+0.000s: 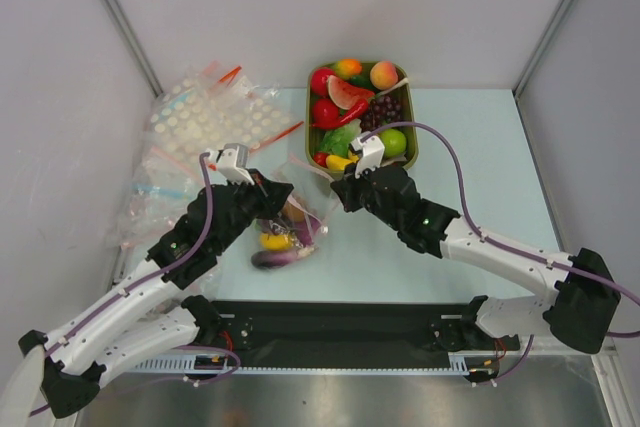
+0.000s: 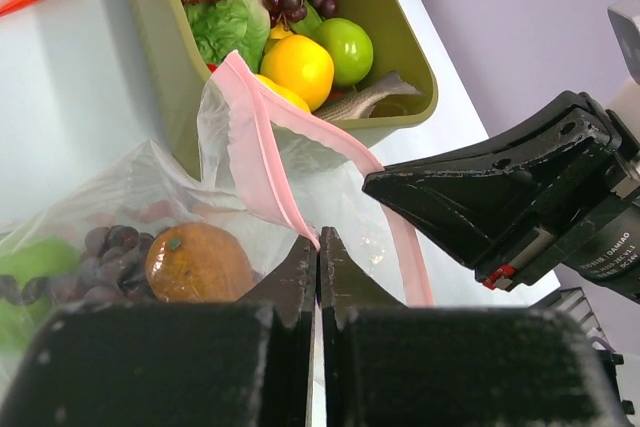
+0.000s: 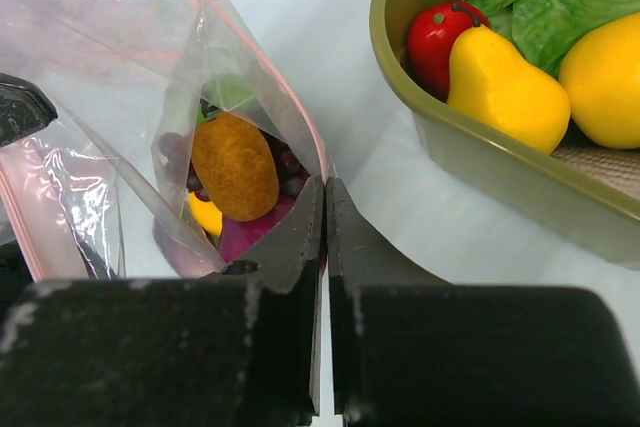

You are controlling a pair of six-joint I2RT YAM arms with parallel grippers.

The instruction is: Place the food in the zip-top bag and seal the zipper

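Observation:
The clear zip bag with pink zip strips [image 2: 262,137] lies with its mouth spread between my grippers. Inside are a brown round food [image 2: 200,262], dark grapes [image 2: 118,257], a purple piece [image 3: 250,232] and something yellow [image 1: 276,242]. My left gripper is shut on one pink edge of the mouth. Across from it, my right gripper is shut on the opposite pink edge. In the top view the left gripper [image 1: 284,192] and right gripper [image 1: 347,203] stand a short gap apart, above the table.
An olive bin [image 1: 411,107] full of toy fruit and vegetables stands just behind the right gripper. Other clear bags [image 1: 195,122] with orange-red zips lie at the back left. The table's right side [image 1: 480,167] is clear.

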